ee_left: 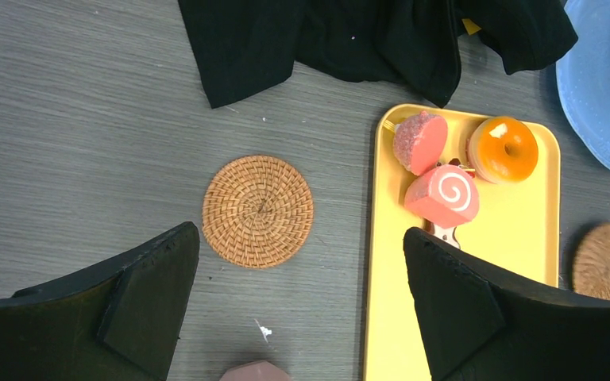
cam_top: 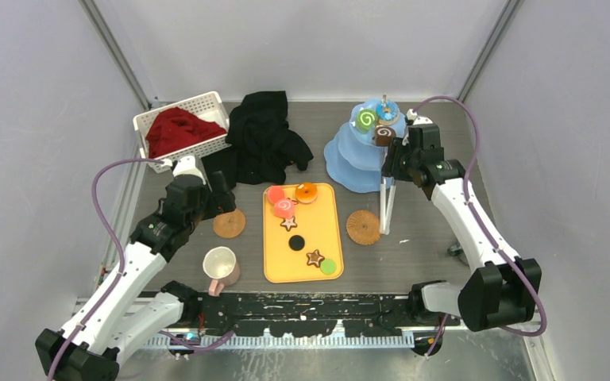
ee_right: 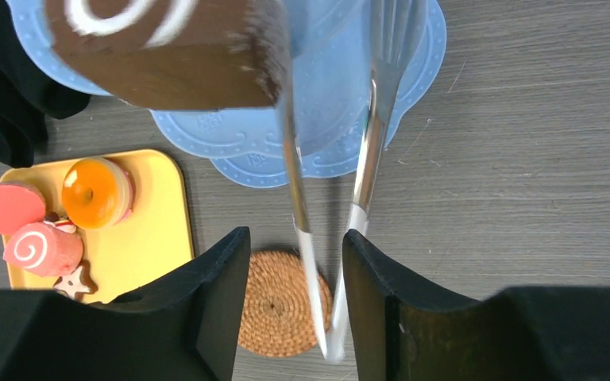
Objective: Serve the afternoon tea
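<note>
A brown roll cake (cam_top: 384,136) with a white swirl sits at the front edge of the blue stand's (cam_top: 357,171) top tier, beside a green roll (cam_top: 366,120) and a blue-topped sweet (cam_top: 386,112). Silver tongs with white handles (ee_right: 341,309) stand spread, one arm by the brown cake, the fork-shaped arm (ee_right: 393,48) clear of it to the right. My right gripper is part open around the handles; the right finger meets one arm, a gap shows at the left. My left gripper hangs open and empty over the table's left side.
A yellow tray (cam_top: 318,230) with several sweets lies in the middle. Woven coasters (cam_top: 229,224) flank it. A pink mug (cam_top: 221,264) stands front left. Black cloth (cam_top: 266,143) and a white basket (cam_top: 210,105) with red cloth are behind.
</note>
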